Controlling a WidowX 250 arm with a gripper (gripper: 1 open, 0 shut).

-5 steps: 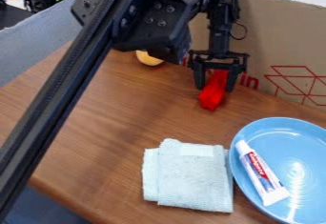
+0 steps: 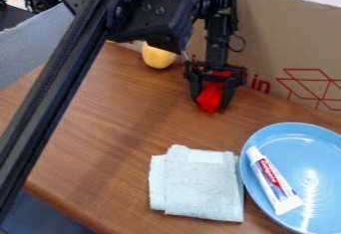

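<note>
My black gripper is low over the wooden table at the back, against the cardboard, with a red object between and below its fingers. Whether the fingers are closed on it I cannot tell. A yellow round object sits behind, just left of the gripper, partly hidden by the arm.
A folded light cloth lies at the front. A blue plate on the right holds a toothpaste tube. A cardboard wall bounds the back. The table's middle-left is clear.
The gripper and red object have shifted slightly left, and less of the red object shows below the fingers. The arm has moved, uncovering more of the yellow object.
</note>
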